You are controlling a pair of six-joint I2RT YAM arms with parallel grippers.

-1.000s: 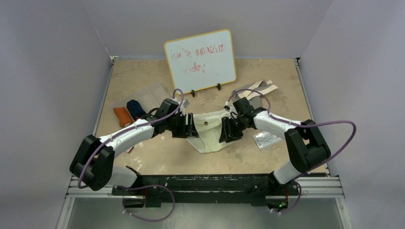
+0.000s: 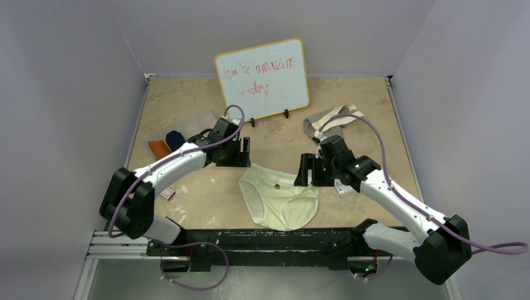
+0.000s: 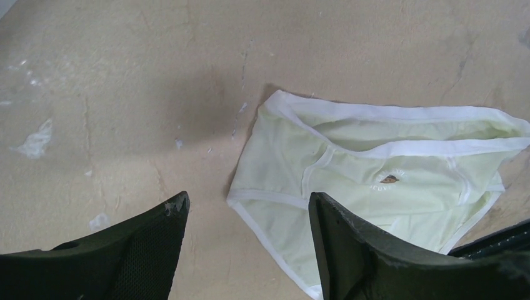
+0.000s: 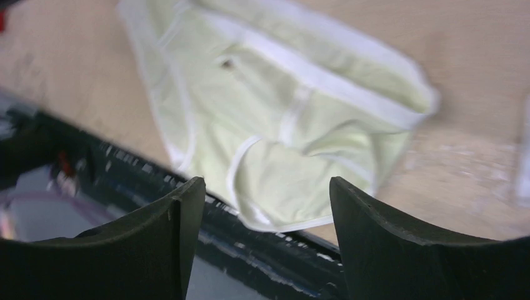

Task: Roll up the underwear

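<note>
Pale yellow underwear [image 2: 275,206] with white trim and a small brown motif lies flat, slightly creased, at the table's front middle, its lower edge near the front rim. My left gripper [image 2: 240,153] is open over its upper left corner; in the left wrist view the underwear [image 3: 387,181] lies beyond its empty fingertips. My right gripper [image 2: 306,169] stands open over its upper right part; in the blurred right wrist view the underwear [image 4: 275,106] shows beneath and beyond the empty fingers.
A whiteboard [image 2: 262,81] stands at the back. Grey cloth [image 2: 328,125] lies back right, orange [image 2: 159,149] and dark blue items at left, a small box [image 2: 167,193] at front left, a flat silver item [image 2: 344,189] right.
The underwear has shifted toward the front edge.
</note>
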